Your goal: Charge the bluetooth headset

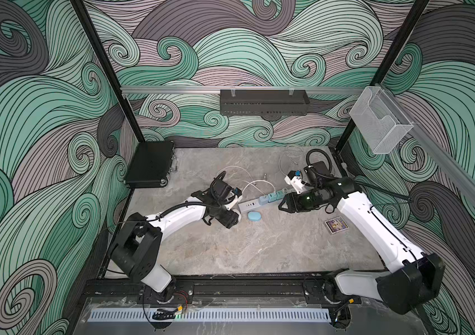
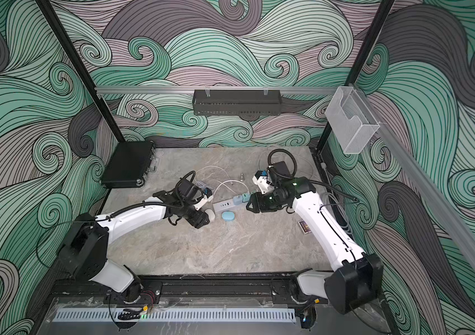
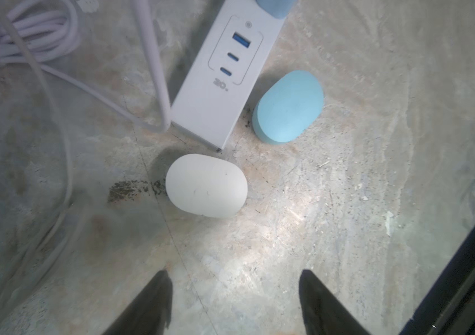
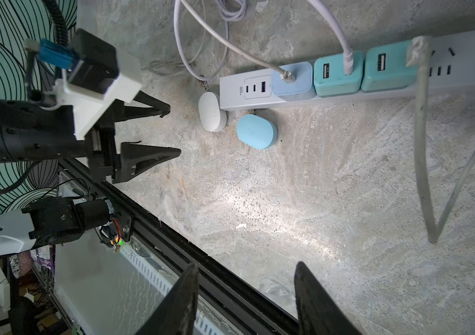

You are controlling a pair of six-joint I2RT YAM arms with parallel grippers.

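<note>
A white oval case point(image 3: 206, 186) lies on the table just off the end of the power strip point(image 3: 215, 83). Beside the strip's long side rests a light-blue oval case point(image 3: 288, 107). In the left wrist view my left gripper stands open, its gap empty, with the white case beyond its fingertips. My right gripper is open too, holding nothing, above the table to the right of both cases. A blue adapter point(image 4: 292, 81) and two teal adapters sit in the strip, with white cables plugged into the blue one and a teal one.
A coiled white cable point(image 3: 42, 33) lies behind the strip's end. A thick pale cable point(image 4: 424, 162) hangs across the right wrist view. A black case point(image 1: 150, 163) stands at the back left, and a small picture box point(image 1: 336, 225) lies at the right. The table's front is clear.
</note>
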